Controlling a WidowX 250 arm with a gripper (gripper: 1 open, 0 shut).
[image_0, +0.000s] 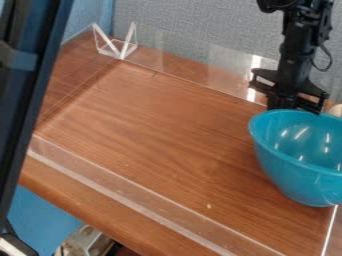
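Observation:
A large teal bowl (297, 166) stands at the right end of the wooden tabletop. Just behind it, at the back right, my black gripper (287, 100) hangs low, its tips partly hidden by the bowl's rim. From this view I cannot make out whether anything lies between its fingers.
A clear plastic stand (116, 45) stands at the back left corner. Clear plastic edging runs along the back and front of the table. The middle and left of the tabletop are clear. A dark frame (27, 80) fills the left edge of the view.

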